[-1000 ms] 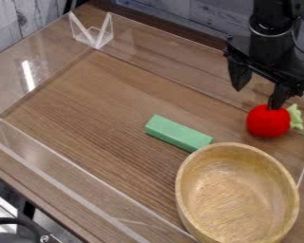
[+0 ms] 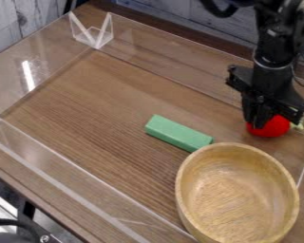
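Note:
The black arm's gripper (image 2: 254,112) is at the right, its tips down at a red round object (image 2: 272,125), partly over its left and upper part. Whether anything sits between the fingers is hard to make out. A small light-green item shows behind the red object, at its right.
A large tan bowl (image 2: 236,166) fills the lower right. A green block (image 2: 179,133) lies left of the red object. A clear plastic piece (image 2: 90,27) stands at the upper left. The left and middle of the wooden table are mostly clear.
The gripper has come down from above and behind the red object onto it. The red object, bowl and green block look unmoved.

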